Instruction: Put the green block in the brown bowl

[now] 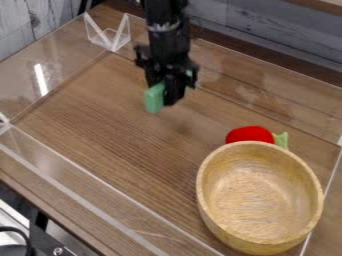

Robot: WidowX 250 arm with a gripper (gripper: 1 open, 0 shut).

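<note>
The green block (155,97) hangs below the dark arm in the upper middle, partly covered by the gripper fingers. My black gripper (163,88) is shut on it. Its outline is blurred, so the exact finger contact is hard to make out. At the lower right stands the brown bowl (221,211), wide, pale yellow-brown and empty inside. A good stretch of bare wood separates it from the gripper.
Right behind the bowl lies a red round object (249,134) with a green part (281,140) beside it. A clear wire-like holder (107,35) stands at the back left. The wooden table (120,140) is free in the middle and front left.
</note>
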